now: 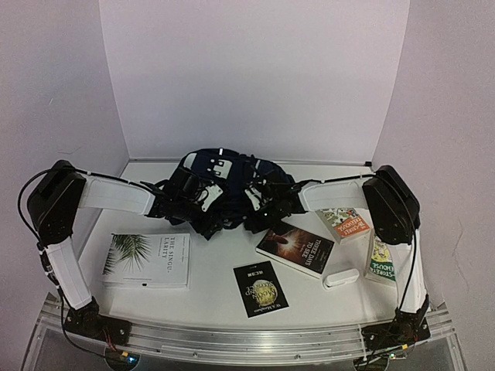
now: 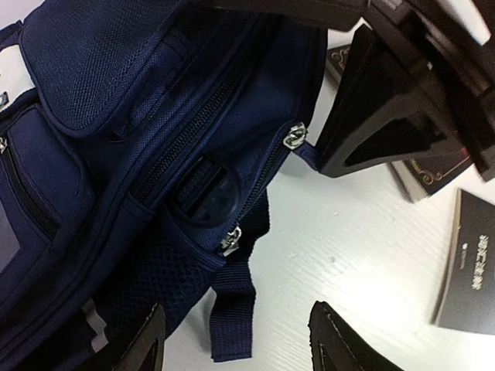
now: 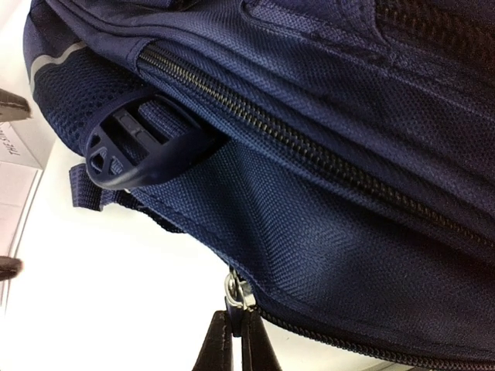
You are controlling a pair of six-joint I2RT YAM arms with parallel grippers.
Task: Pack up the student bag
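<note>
A navy backpack (image 1: pixel 224 166) lies at the back of the table, zippers and a plastic buckle (image 3: pixel 131 147) showing. My right gripper is shut on a silver zipper pull (image 3: pixel 238 286) at the bag's lower edge. My left gripper stands open over the bag's near left side, above a dangling strap (image 2: pixel 230 317), with nothing visible between its fingers.
A white book (image 1: pixel 145 259) lies front left, a black booklet (image 1: pixel 261 290) front centre. A dark book (image 1: pixel 294 247), two smaller books (image 1: pixel 344 222) and a white case (image 1: pixel 341 278) lie on the right.
</note>
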